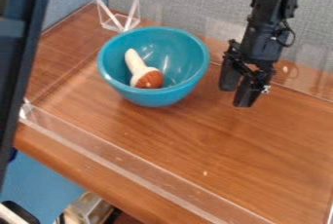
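A turquoise bowl [176, 53] sits on the wooden table [208, 150], left of centre. Inside it lies a toy mushroom [144, 73] with a white stem and brown-orange cap. My black gripper [243, 86] is just right of the bowl, above the tabletop, its fingers spread apart with nothing visible between them.
A white wire frame [120, 18] stands at the back left, against a padded grey wall [182, 2]. A large dark object [16, 43] fills the upper left foreground. The table's front and right are clear. Clear strips run along its edges.
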